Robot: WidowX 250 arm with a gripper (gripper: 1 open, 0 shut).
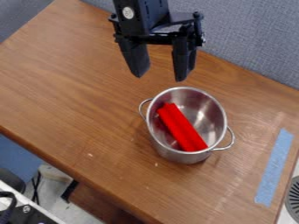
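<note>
My black gripper (160, 59) hangs open over the upper middle of the table, its two wide fingers apart with nothing between them. Below it, slightly to the right, a steel pot (205, 112) with two wire handles stands on the wooden table (82, 79). A long red object (180, 128) lies inside the pot, slanting from upper left to lower right.
A strip of blue tape (274, 167) is on the table at the right. A grey padded wall (246, 44) runs along the back. Cables and dark hardware sit beyond the front-left edge. The table's left part is clear.
</note>
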